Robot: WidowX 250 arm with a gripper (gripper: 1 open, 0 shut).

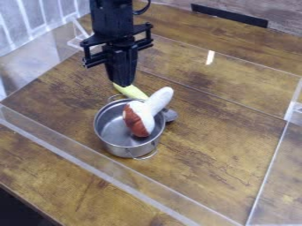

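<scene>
My black gripper (116, 58) hangs at the upper middle, shut, above and behind a metal pot (122, 139). In the pot, leaning over its right rim, lies a white object with a red-brown end (144, 119). A pale yellow-green item (130, 92) lies behind the pot, below my gripper, partly hidden by the pot's contents.
A wooden table (218, 141) surrounds the pot, with free room to the right and left. A small grey object (169, 115) sits at the pot's right. Clear panel edges run along the left and right sides.
</scene>
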